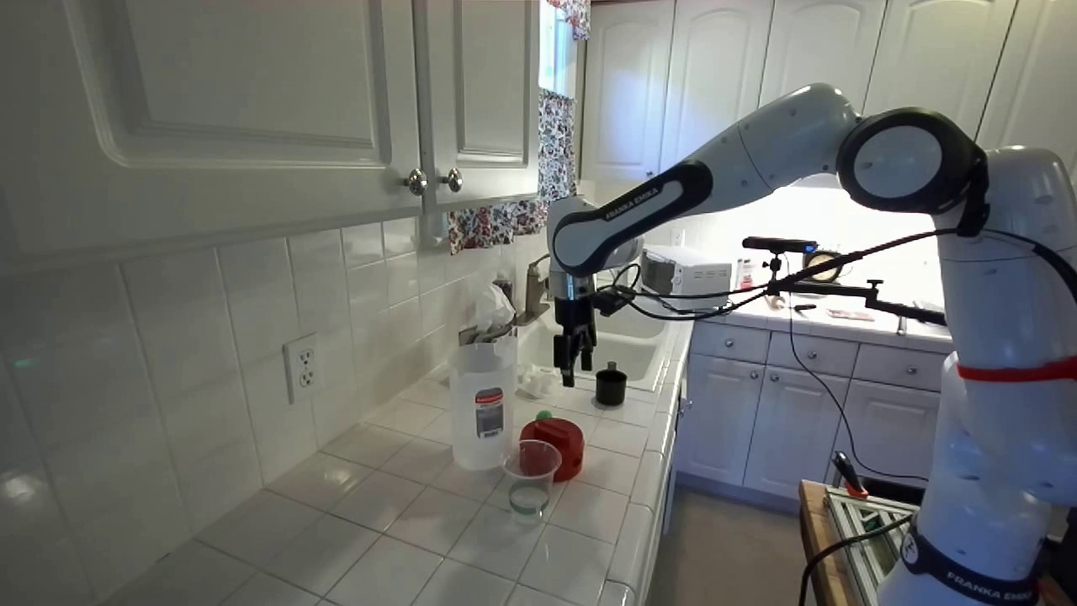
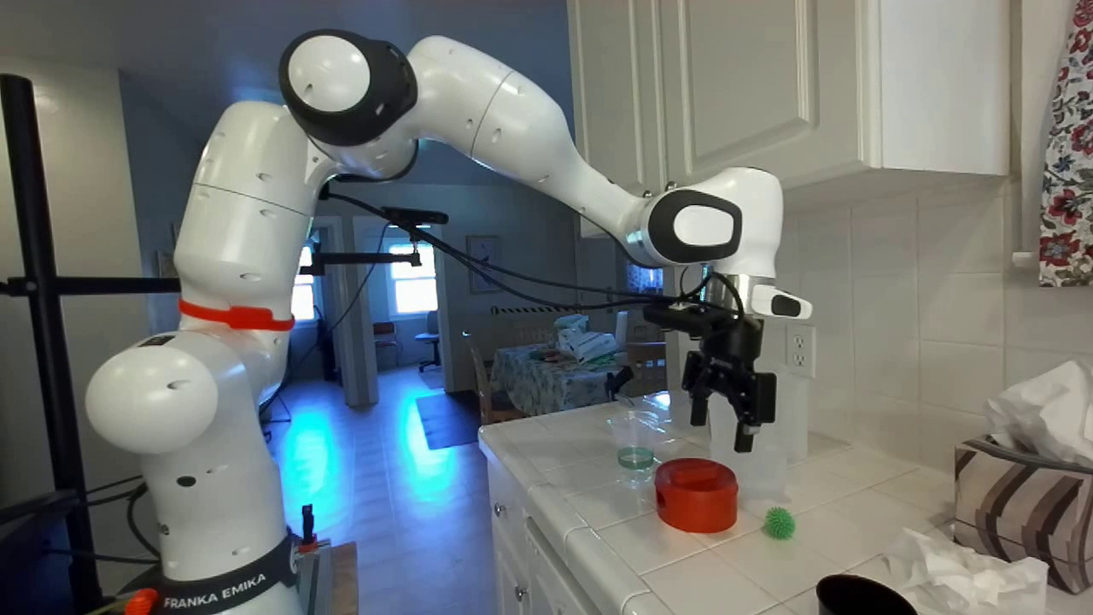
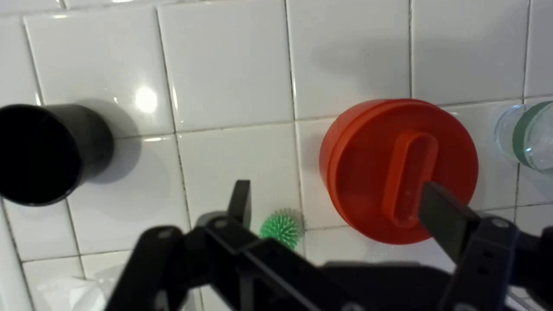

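My gripper (image 1: 575,375) hangs open above the tiled counter, nothing between its fingers. Below it in the wrist view lie a round red lidded container (image 3: 363,171) and a small spiky green ball (image 3: 280,229). One finger (image 3: 448,220) overlaps the lid's edge from the camera's angle; exterior view 2 has the gripper (image 2: 727,436) well above the red container (image 2: 697,497). To the ball's left in the wrist view stands a black cup (image 3: 93,140). A clear plastic cup (image 2: 637,436) with a green band near its base is beside the container.
A tall translucent jug (image 1: 480,414) stands close to the clear cup, near the wall. Crumpled tissue (image 2: 973,579) and a striped tissue box (image 2: 1025,502) lie toward the sink (image 1: 626,353). Counter tiles (image 1: 404,545) at the near end are bare.
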